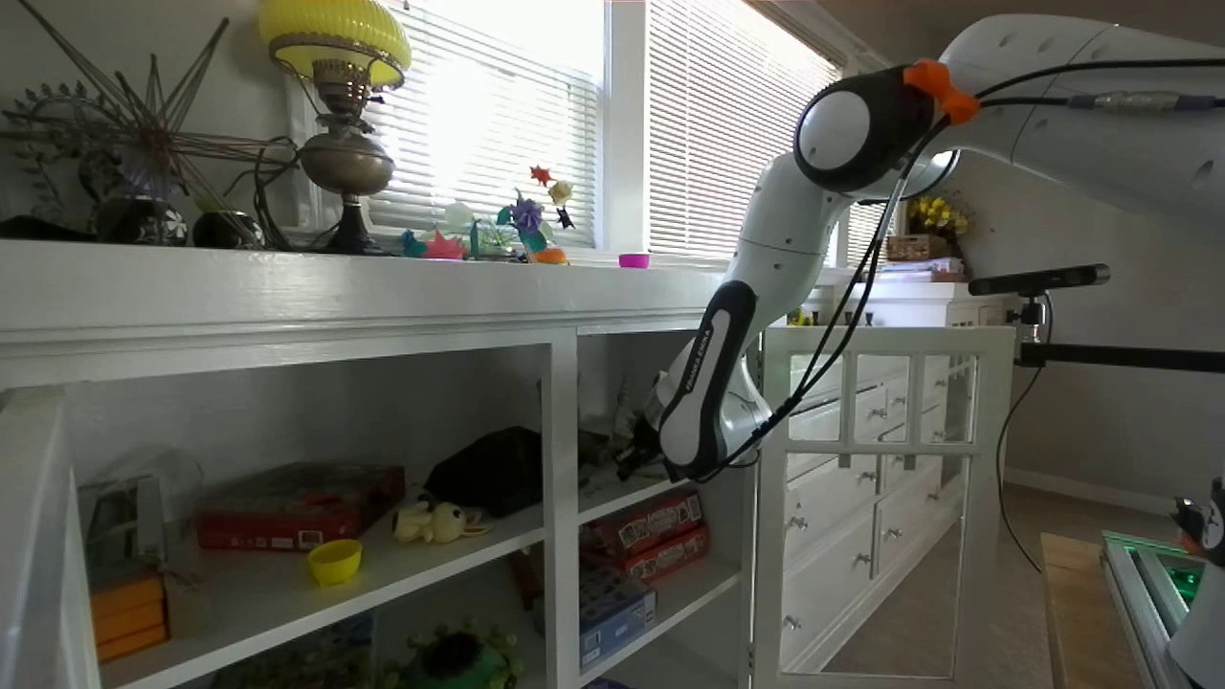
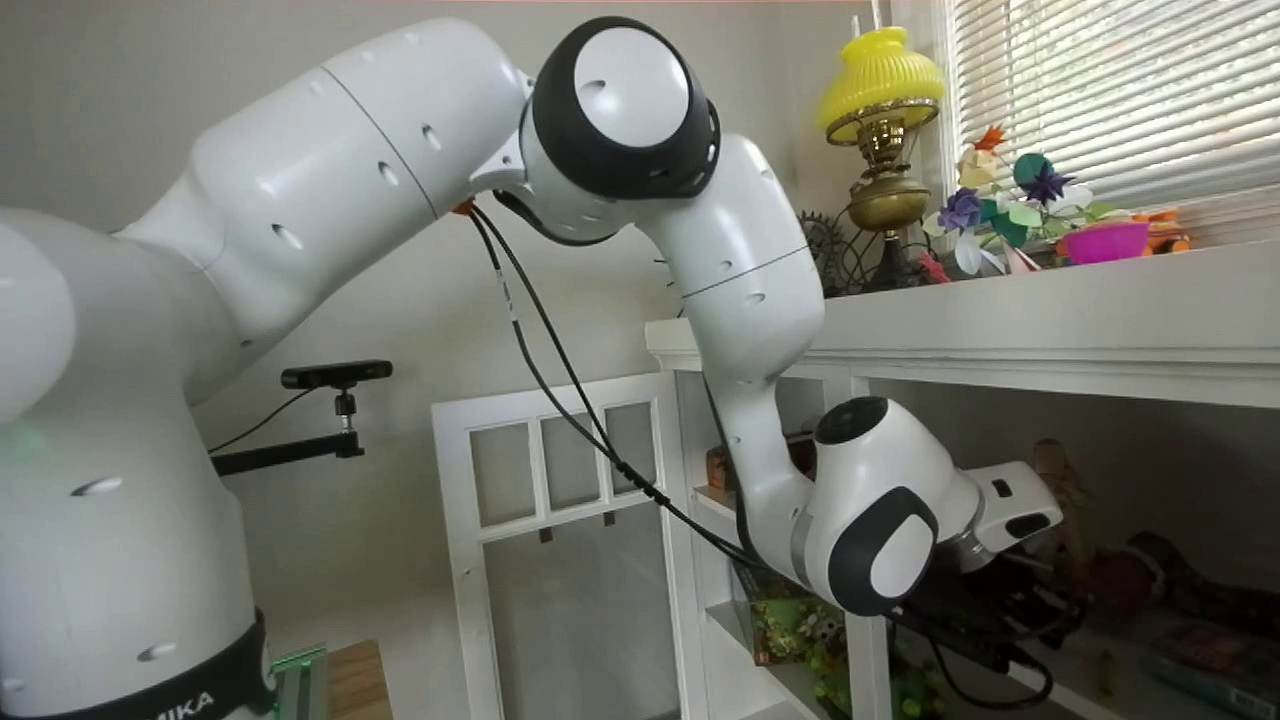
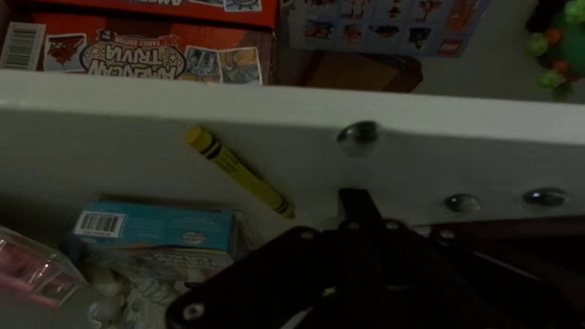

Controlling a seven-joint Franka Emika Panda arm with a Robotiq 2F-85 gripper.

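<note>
In the wrist view three clear glass beads lie on the white shelf. One glass bead [image 3: 359, 137] rests near the shelf's front edge, beyond the fingertips and apart from them. A second bead [image 3: 461, 203] and a third bead [image 3: 544, 197] sit to the right. My black gripper is shut, its fingers together with nothing between them. In exterior view 1 the gripper [image 1: 632, 457] reaches into the right-hand cabinet bay, over the shelf; the beads cannot be made out there.
A yellow crayon [image 3: 241, 172] lies left of the fingers. A teal box [image 3: 156, 225] and a pink package [image 3: 34, 268] stand behind it. The shelf's front edge [image 3: 296, 102] runs close by the first bead, with red trivia boxes [image 3: 142, 52] on the level below. A cabinet divider [image 1: 563, 505] stands beside the arm.
</note>
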